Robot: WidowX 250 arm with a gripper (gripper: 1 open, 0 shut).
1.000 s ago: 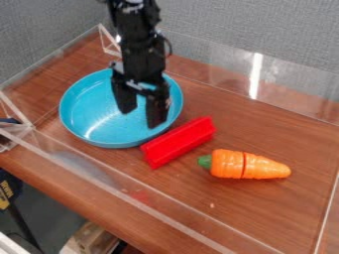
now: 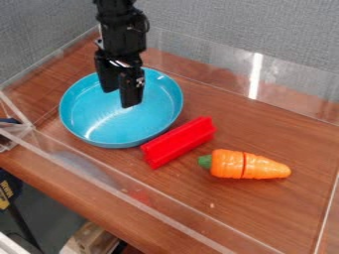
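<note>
My black gripper point(image 2: 121, 81) hangs over the back part of a round light-blue plate point(image 2: 99, 120), its fingers pointing down. Whether it is open or shut is hard to tell from this angle. A red bar-shaped block point(image 2: 177, 140) lies on the wooden table just right of the plate. An orange toy carrot point(image 2: 249, 166) with a green top lies further right, apart from the block.
The wooden table point(image 2: 265, 218) has free room at the front and far right. Clear low panels line its edges, with a grey wall point(image 2: 265, 35) behind. Dark objects sit off the table at the left.
My gripper has moved up and to the left over the plate, away from the red block. The plate, block and carrot stay where they were.
</note>
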